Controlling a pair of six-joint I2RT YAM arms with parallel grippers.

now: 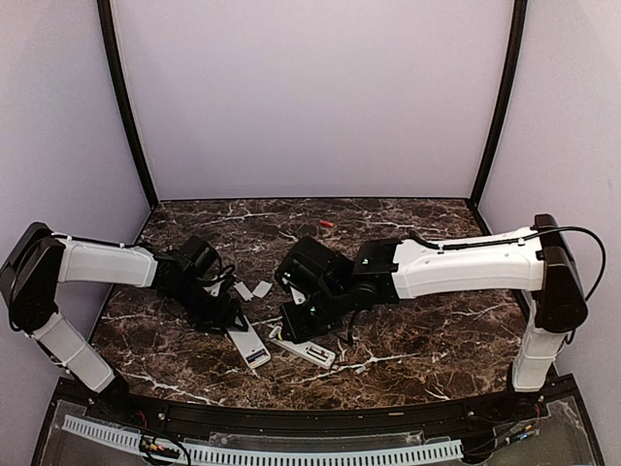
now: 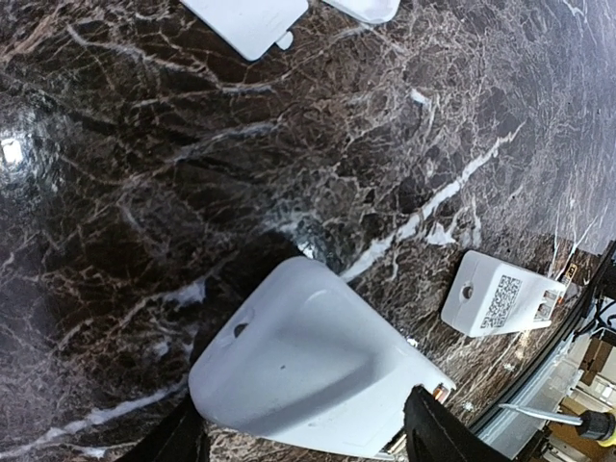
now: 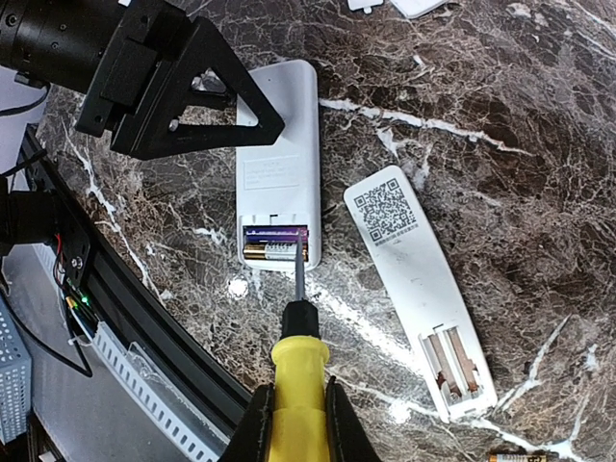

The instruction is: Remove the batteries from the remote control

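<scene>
The left remote control (image 3: 279,159) lies back side up, its battery bay uncovered. A purple battery (image 3: 274,233) and a black-and-orange battery (image 3: 269,251) sit side by side in that bay. My right gripper is shut on a yellow-handled screwdriver (image 3: 300,385); the thin metal tip appears over the right end of the batteries, contact unclear. At the remote's far end, my left gripper has its fingers spread, with the white casing (image 2: 308,356) showing between them. Whether they touch it is unclear.
A second white remote (image 3: 423,289) lies to the right, its bay (image 3: 452,366) without batteries. Two white covers (image 1: 243,290) rest behind the remotes. A loose battery (image 3: 520,457) is at the right wrist view's bottom edge. A red object (image 1: 327,223) lies far back.
</scene>
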